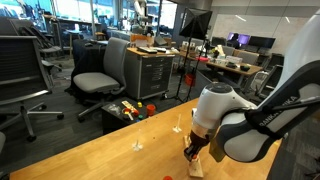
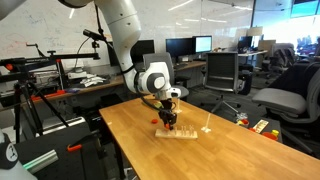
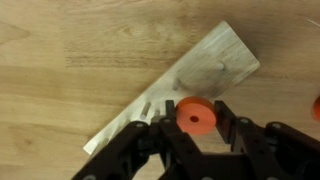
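Between the fingertips of my gripper is a round orange-red piece (image 3: 196, 117), seen from above in the wrist view, and the fingers are shut on it. Below it a light wooden board (image 3: 215, 62) lies slantwise on the table, with small upright white pegs along its lower left part. In exterior view 2 the same board (image 2: 185, 134) shows on the table under the gripper (image 2: 168, 126). Whether the piece touches the board cannot be told. In exterior view 1 the arm partly covers the board (image 1: 196, 170).
A second orange-red piece (image 3: 317, 108) lies at the right edge of the wrist view. Farther along the table stand thin white upright items (image 1: 138, 143), and a group of coloured things lies on a low black stand beside the table. Much of the wooden table (image 2: 240, 155) is bare.
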